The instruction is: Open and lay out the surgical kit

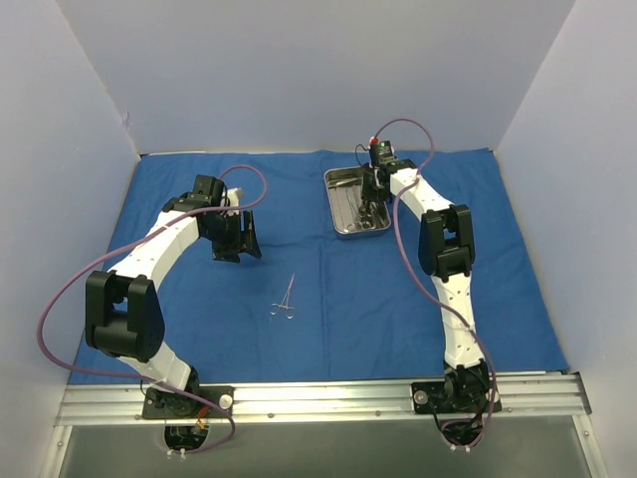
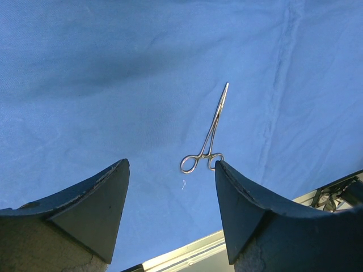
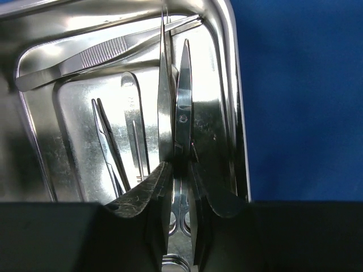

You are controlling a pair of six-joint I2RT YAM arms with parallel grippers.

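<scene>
Steel hemostat forceps (image 1: 286,302) lie alone on the blue cloth, handles toward the front edge. My left gripper is open and empty above the cloth, the forceps (image 2: 211,133) showing beyond its fingers. A metal instrument tray (image 3: 235,85) stands at the back right. Over its right part, my right gripper points down, its fingers a narrow gap apart. Scissors (image 3: 183,113) and a slim pointed instrument (image 3: 165,107) run lengthwise beneath and between the fingertips; whether they are touched cannot be told.
Ridged tweezers (image 3: 102,54) lie across the tray's far end. A flat handle (image 3: 131,102) and a slender pair of jaws lie to the left of the scissors. Blue cloth (image 1: 428,339) is bare in front of the tray.
</scene>
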